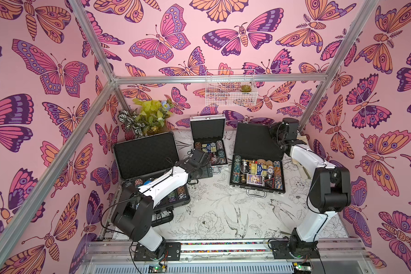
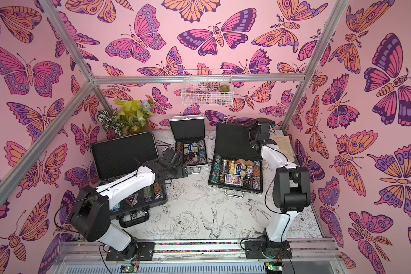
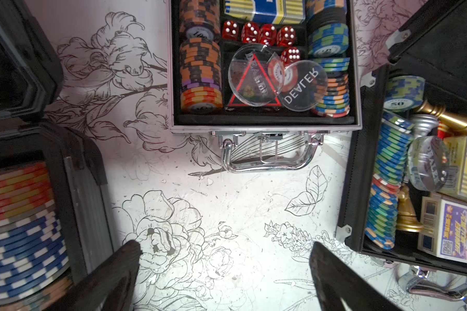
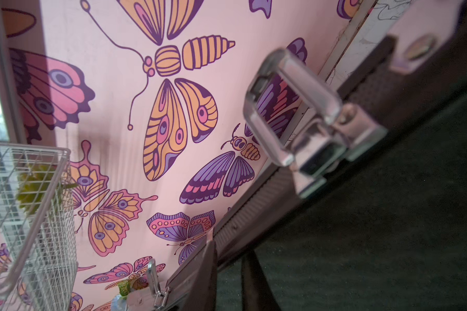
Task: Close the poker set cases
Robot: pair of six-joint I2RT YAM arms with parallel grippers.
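Three poker set cases stand open: a large one on the left [image 1: 141, 155], a small one in the middle [image 1: 207, 127] and one on the right [image 1: 253, 137], all with chips inside. My left gripper is open over bare table, facing the middle case's front handle [image 3: 267, 165]. My right gripper is at the upper edge of the right case's raised lid [image 4: 358, 223], fingers a little apart; in its wrist view the lid's latch [image 4: 321, 147] is close by. Whether the fingers touch the lid is unclear.
A potted plant [image 1: 148, 114] stands at the back left, and a white wire basket [image 1: 230, 98] hangs on the back wall. A beige item [image 2: 283, 146] lies at the table's right edge. The front middle of the table is clear.
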